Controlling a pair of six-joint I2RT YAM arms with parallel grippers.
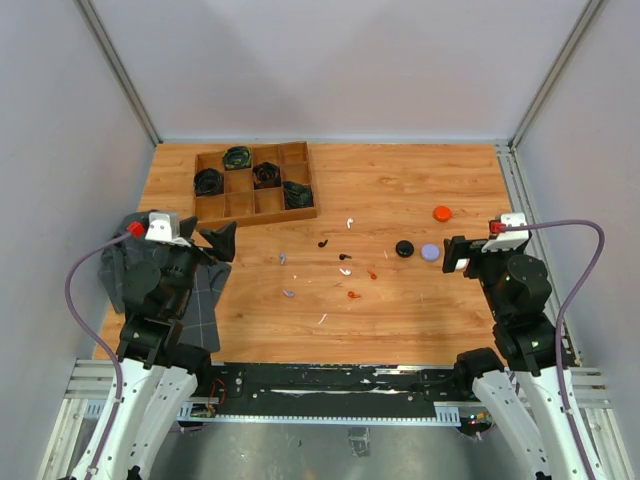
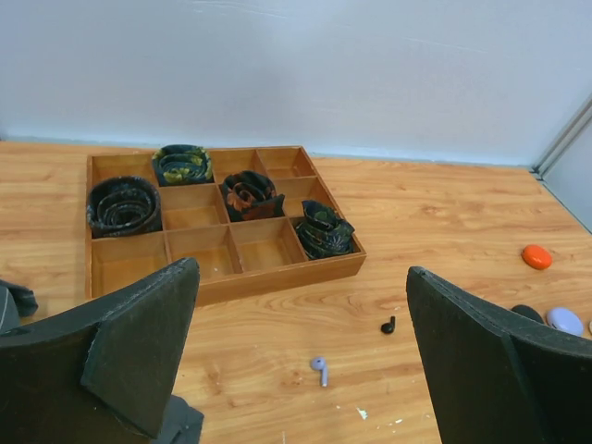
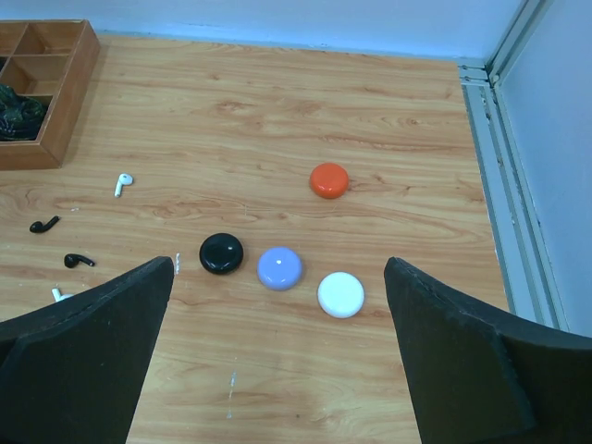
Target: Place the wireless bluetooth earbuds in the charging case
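Note:
Loose earbuds lie mid-table: white (image 3: 123,180), black (image 3: 78,260), lilac (image 2: 319,365) and red (image 1: 354,295) ones. Round cases sit at the right: black (image 3: 221,252), lilac (image 3: 279,268), white (image 3: 340,294) and red (image 3: 328,180). My left gripper (image 1: 218,243) is open above the left of the table, left of the earbuds. My right gripper (image 1: 458,253) is open over the right side, by the cases. Neither holds anything.
A wooden compartment tray (image 1: 240,205) with dark rolled items stands at the back left. A dark grey cloth (image 1: 205,310) lies at the left under my left arm. The back middle and front middle of the table are fairly clear.

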